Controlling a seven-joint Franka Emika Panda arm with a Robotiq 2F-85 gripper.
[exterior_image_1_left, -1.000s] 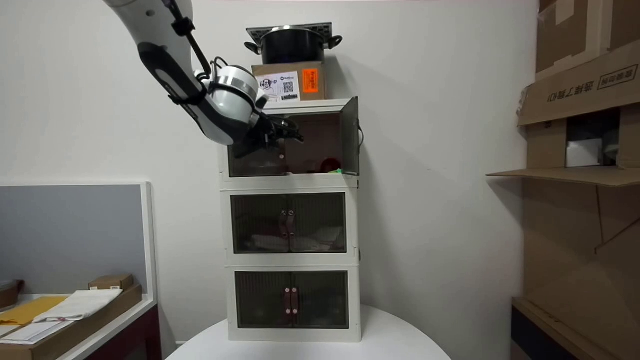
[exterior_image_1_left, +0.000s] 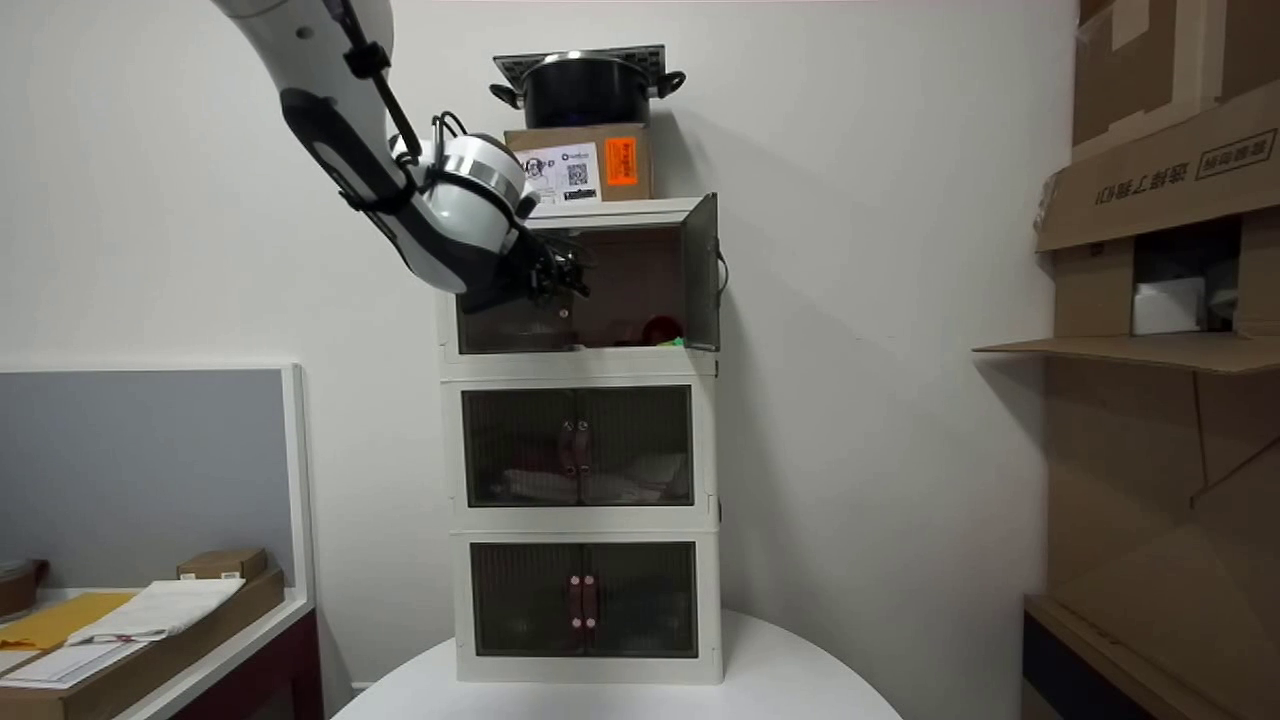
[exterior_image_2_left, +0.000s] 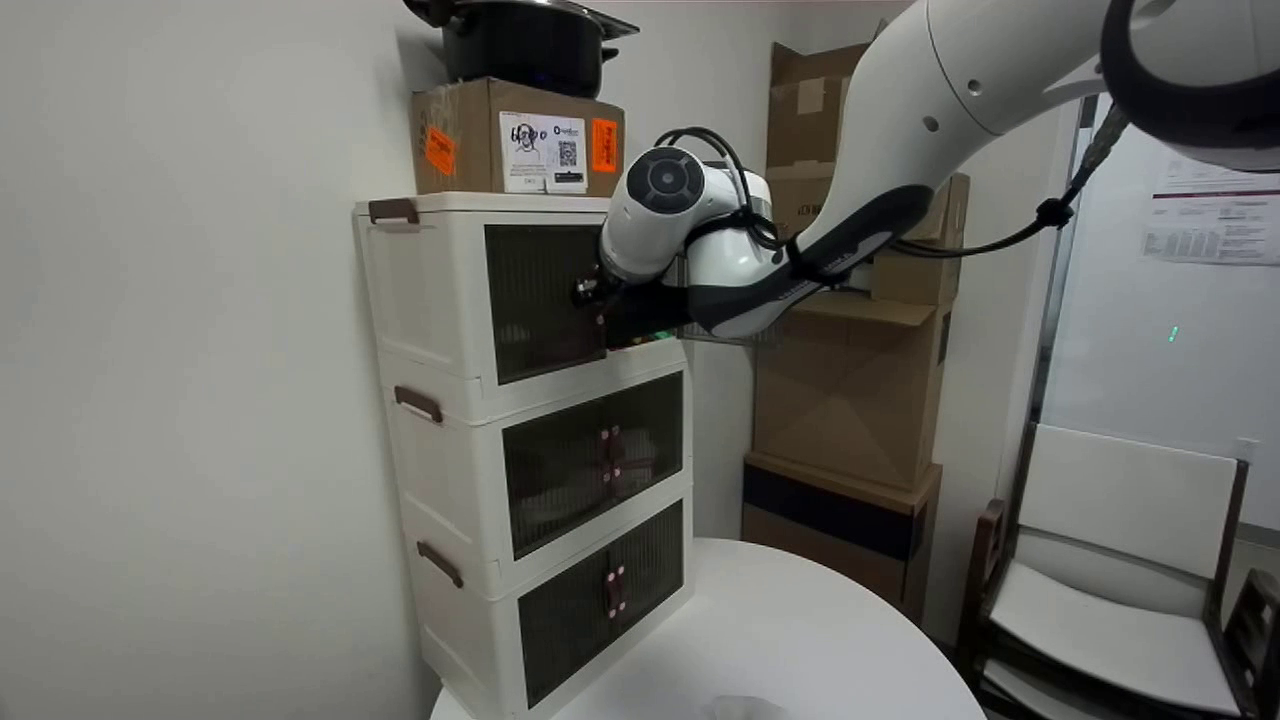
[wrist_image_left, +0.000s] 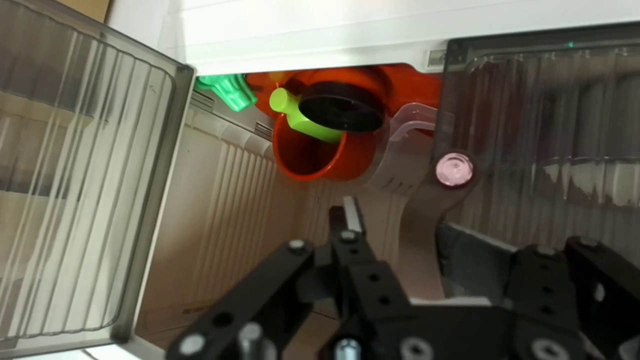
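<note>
The cabinet's top compartment has its right door (exterior_image_1_left: 702, 274) swung open, while its left door (exterior_image_1_left: 510, 326) stands closed. In the wrist view that closed door (wrist_image_left: 540, 138) is on the right, with a brown strap handle (wrist_image_left: 420, 240) fixed by a pink round stud (wrist_image_left: 454, 170). My gripper is partly open at this door. The handle passes through the gap between the fingers, as seen from the wrist; whether either finger touches it cannot be made out. In the first exterior view my gripper (exterior_image_1_left: 573, 282) is dark against the compartment, its fingertips hard to separate.
Inside the compartment lie an orange-red cup (wrist_image_left: 306, 150), a lime-green piece (wrist_image_left: 312, 123), a black disc (wrist_image_left: 342, 107) and a green item (wrist_image_left: 231, 90). The open door (wrist_image_left: 84, 174) borders the opening. A box (exterior_image_1_left: 630, 168) and black pot (exterior_image_1_left: 588, 90) stand on top.
My gripper has shifted slightly down, and its fingertips now reach less far to the right in the first exterior view. The doors look unmoved.
</note>
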